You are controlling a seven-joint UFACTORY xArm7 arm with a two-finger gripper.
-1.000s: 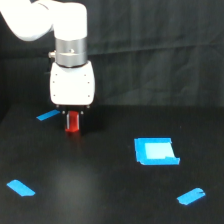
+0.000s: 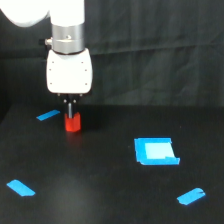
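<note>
A small red block (image 2: 72,124) stands on the dark table at the left. Directly over it is my gripper (image 2: 70,112), pointing straight down from the white arm (image 2: 69,72). The dark fingers look close together and reach the block's top. Against the dark background, I cannot tell whether they grip it or only stand above it.
A white square with a blue tape border (image 2: 158,151) lies on the table to the right. Strips of blue tape mark the table at front left (image 2: 20,188), front right (image 2: 191,196) and behind the block (image 2: 48,115). The table between them looks clear.
My gripper's hand has risen a little, and its fingers look closer together than before. The red block stays in nearly the same place.
</note>
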